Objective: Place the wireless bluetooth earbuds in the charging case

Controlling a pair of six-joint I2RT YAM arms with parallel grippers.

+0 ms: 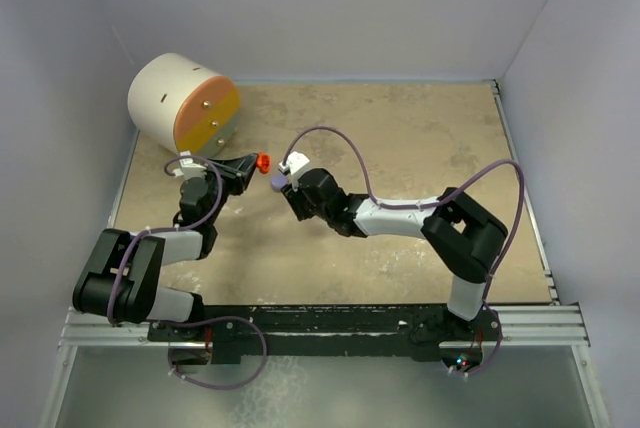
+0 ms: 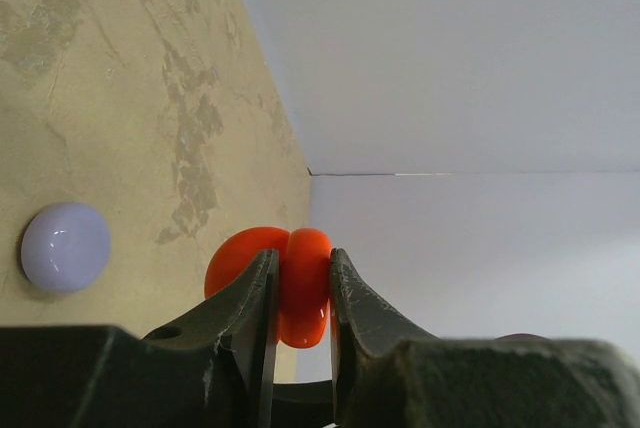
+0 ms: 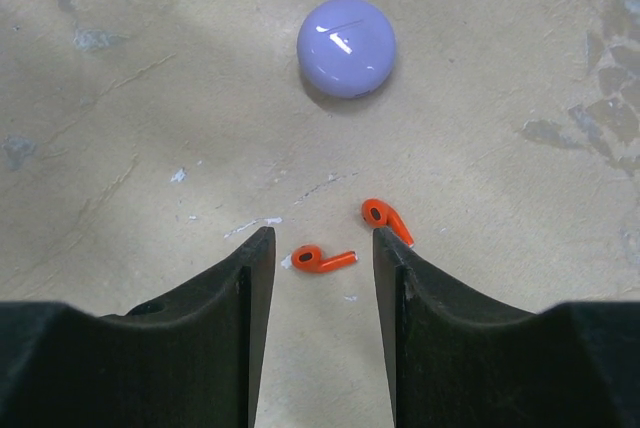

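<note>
The orange-red charging case [image 1: 263, 163] is held up at the left by my left gripper, which is shut on it. In the left wrist view the case shows two rounded parts, one between the fingers and one to the left. Below my right gripper two orange-red earbuds lie on the table, apart from each other. One earbud [image 3: 310, 260] shows in the gap between the open fingers; the other earbud [image 3: 376, 213] lies by the right fingertip. Nothing is held there. In the top view the right gripper hides both earbuds.
A lilac ball [image 3: 346, 48] sits on the table close to the earbuds. At the back left stands a white cylindrical drawer cabinet [image 1: 160, 88] with coloured drawers. Bare tabletop [image 1: 400, 138] stretches to the back right. Grey walls enclose the table.
</note>
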